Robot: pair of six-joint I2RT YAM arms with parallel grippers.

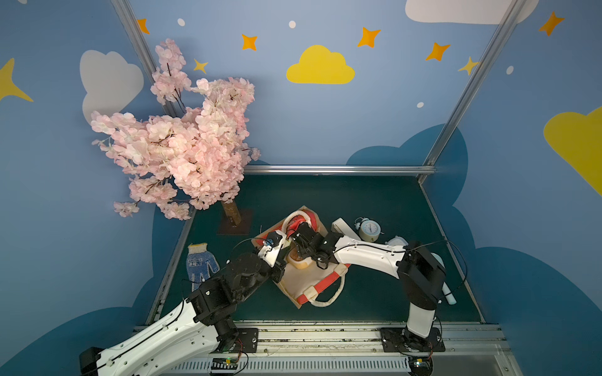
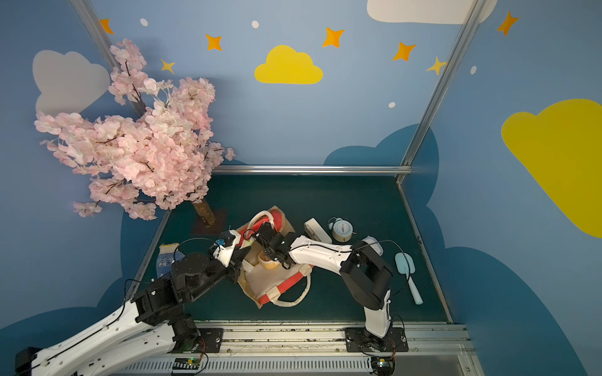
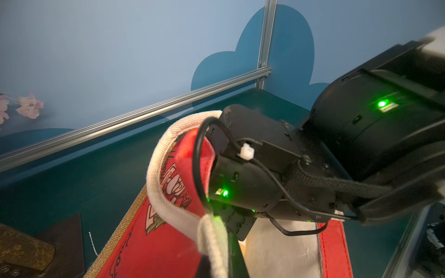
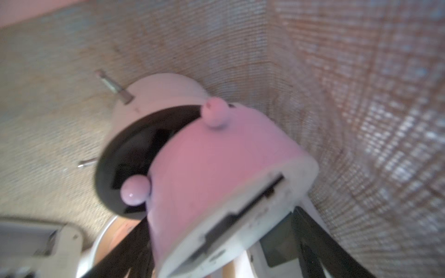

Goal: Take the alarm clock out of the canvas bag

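The open canvas bag lies on the dark green table, its red trim and white handles showing. At its left rim my left gripper is shut, with the white bag handle running down between its fingers. My right gripper reaches inside the bag, open. Between and beyond its fingers sits a pink rounded thing with two ball-shaped knobs and a slotted white base. Behind that is a pale round body with a black side and thin metal legs, apparently an alarm clock. Whether the fingers touch anything I cannot tell.
Inside the bag, a round brownish-orange thing sits near the right gripper. Outside on the right stand a white box, another clock and a light blue brush. A blue glove lies left. The back table is clear.
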